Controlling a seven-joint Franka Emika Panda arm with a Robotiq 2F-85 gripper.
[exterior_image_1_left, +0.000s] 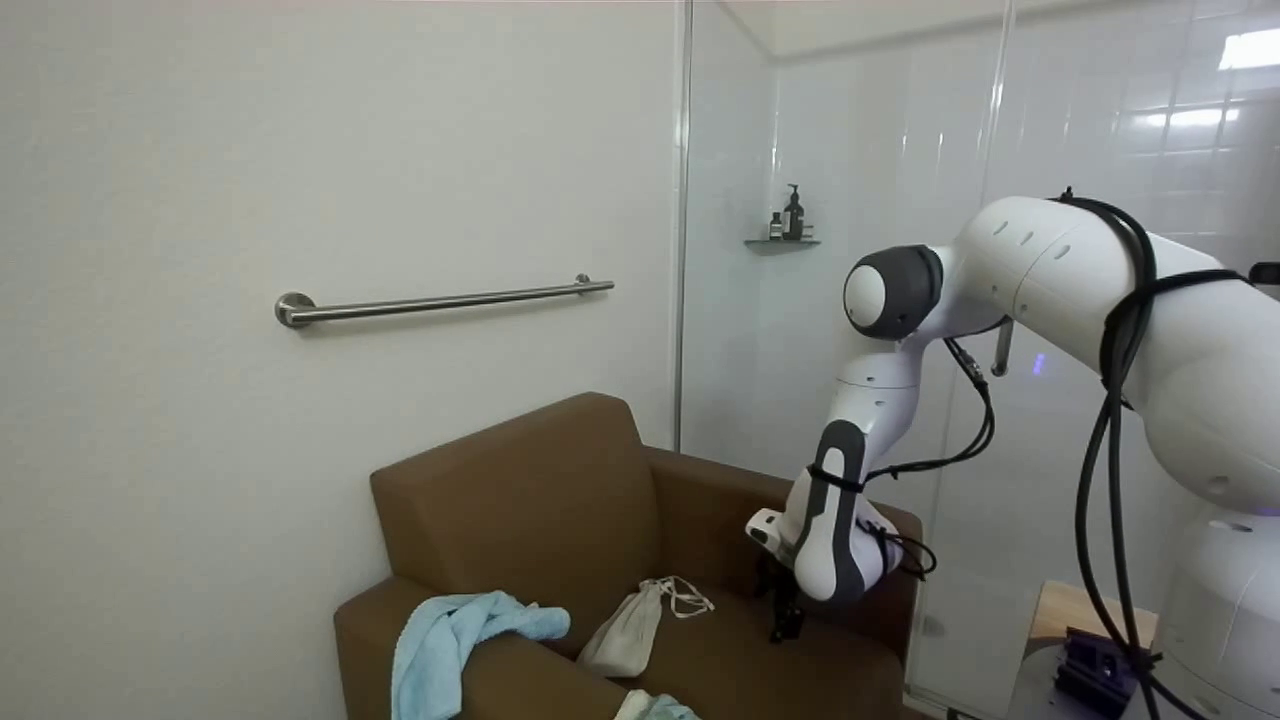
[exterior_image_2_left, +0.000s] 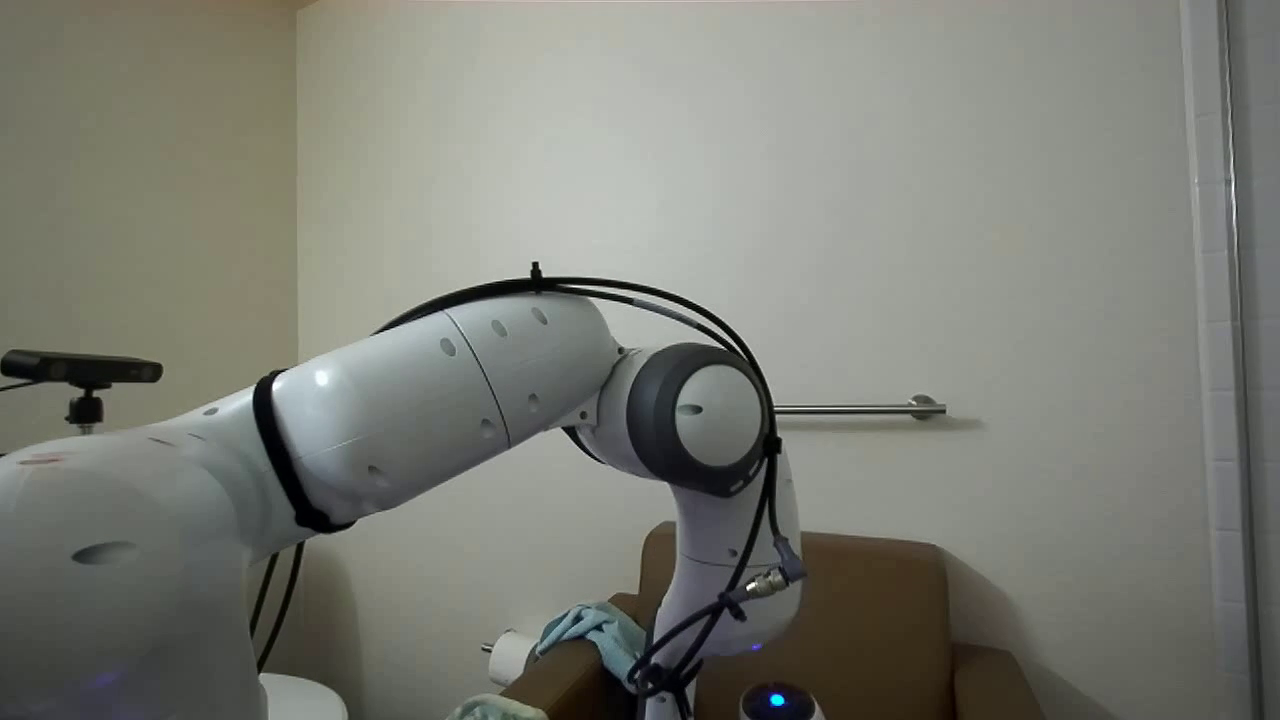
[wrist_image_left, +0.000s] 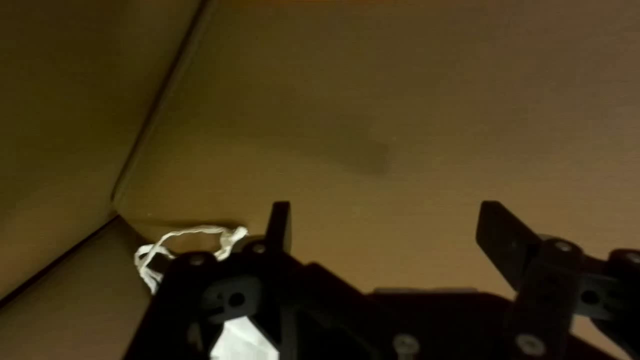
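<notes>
My gripper stands open over the brown armchair, its two black fingers wide apart with only brown upholstery showing between them. In exterior view 1 the gripper hangs above the right part of the seat, near the right armrest. Left of it on the seat lies a white drawstring bag, clear of the fingers. The wrist view shows the bag's white cord, while the left finger hides most of its body. A light blue towel drapes over the left armrest. Exterior view 2 does not show the fingers.
Another pale cloth is cut off by the bottom edge. A metal grab bar runs along the wall behind the chair. To the right is a glass shower panel with a corner shelf holding bottles. Open air lies above the seat's left part.
</notes>
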